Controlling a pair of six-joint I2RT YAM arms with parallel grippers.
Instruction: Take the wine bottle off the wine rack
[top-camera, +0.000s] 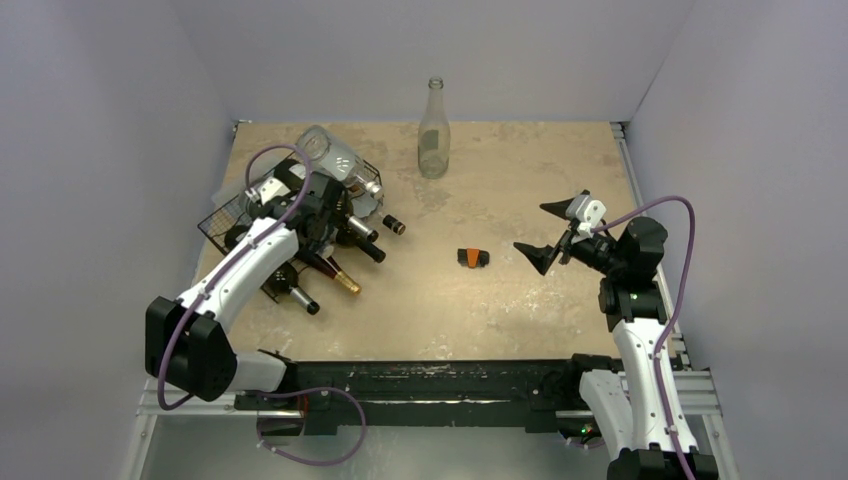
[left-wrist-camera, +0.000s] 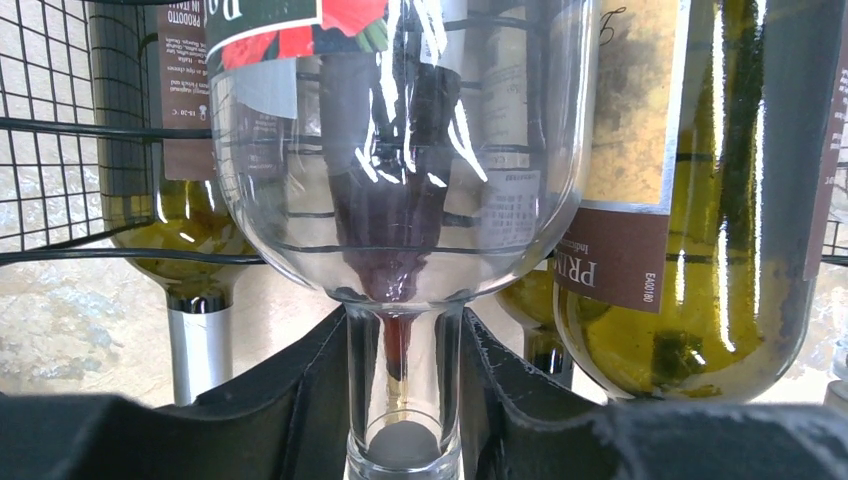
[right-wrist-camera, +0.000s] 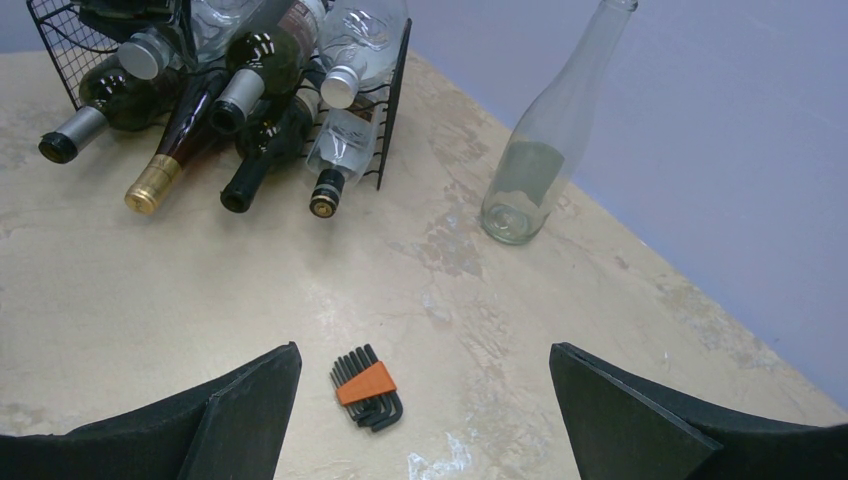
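Note:
A clear bottle with a floral label (left-wrist-camera: 400, 220) lies on top of the pile in the wire wine rack (top-camera: 215, 228). My left gripper is shut on its neck, a finger pressed to each side. From above, the left arm's wrist covers most of this bottle. Its grey stopper (right-wrist-camera: 145, 57) shows at the upper left of the right wrist view. Over the table's right side, my right gripper (top-camera: 533, 232) stands open and empty, far from the rack.
Several green and dark bottles lie close under and beside the held one, including a large green bottle (left-wrist-camera: 700, 250). An upright clear bottle (top-camera: 433, 140) stands at the back. A hex key set (top-camera: 473, 258) lies mid-table, with clear surface around it.

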